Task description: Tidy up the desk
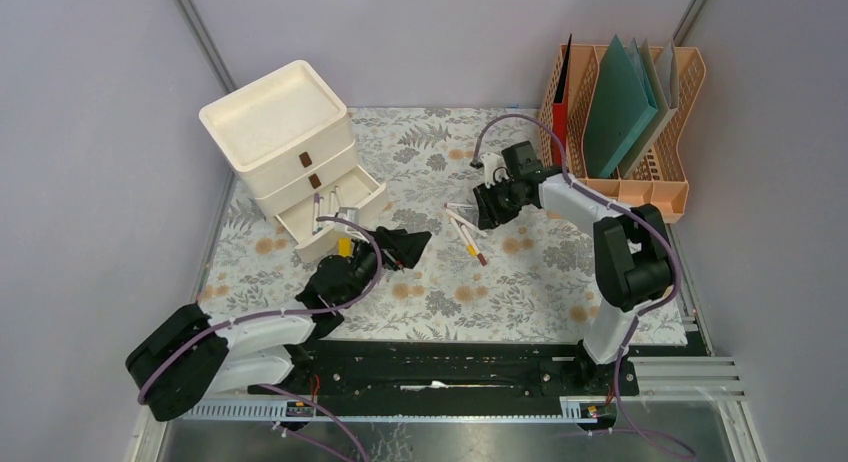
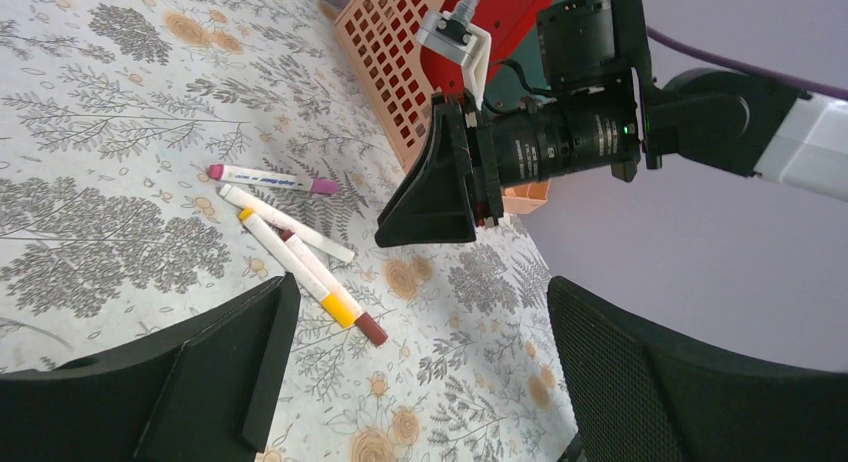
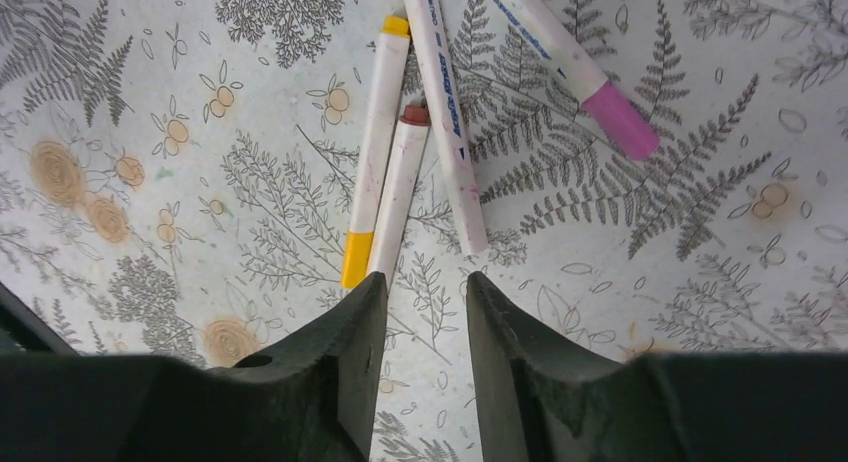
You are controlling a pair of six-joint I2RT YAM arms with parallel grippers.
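Note:
A pink-capped marker (image 2: 272, 179), a white marker (image 2: 285, 222), a yellow-capped marker (image 2: 297, 267) and a brown-capped marker (image 2: 335, 287) lie close together mid-table. My right gripper is over their right side with its fingers a little apart. Nothing is between them; the white marker's end lies just beyond the gap. My left gripper (image 1: 418, 250) hangs to the left of the markers, wide open and empty. Behind it, the white drawer unit (image 1: 270, 117) has its bottom drawer (image 1: 372, 204) pulled out, with several markers (image 1: 317, 211) inside.
An orange file rack (image 1: 690, 82) stands at the back right, close to my right arm, holding a red folder (image 1: 560, 122), a green folder (image 1: 612, 117) and paler ones. A yellow item (image 1: 345, 247) shows beside the drawer's front. Table front and middle back are clear.

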